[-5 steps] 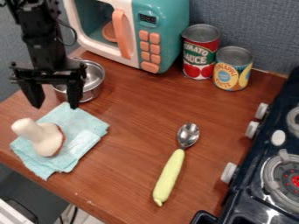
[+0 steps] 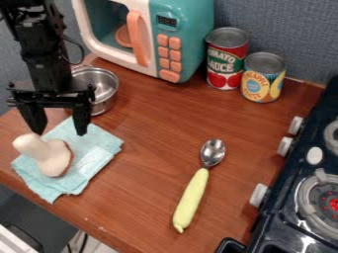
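Observation:
The black arm's gripper point(image 2: 57, 121) hangs at the upper left, its two fingers apart and pointing down, open with nothing visible between them. Just below it a pale, rounded toy point(image 2: 47, 155), like a drumstick or mushroom, lies on a light blue cloth point(image 2: 94, 153). A metal bowl point(image 2: 103, 83) stands behind the gripper, partly hidden by it. A spoon with a pale yellow handle point(image 2: 192, 198) lies at the middle right of the wooden table.
A teal toy microwave point(image 2: 185, 25) stands at the back with two cans, a tomato can point(image 2: 226, 65) and a yellow-label can point(image 2: 262, 84). A black toy stove point(image 2: 295, 208) fills the right. The table's middle point(image 2: 165, 119) is clear.
The gripper has shifted slightly left and a little downward from where it was a second ago. The objects on the table have not moved.

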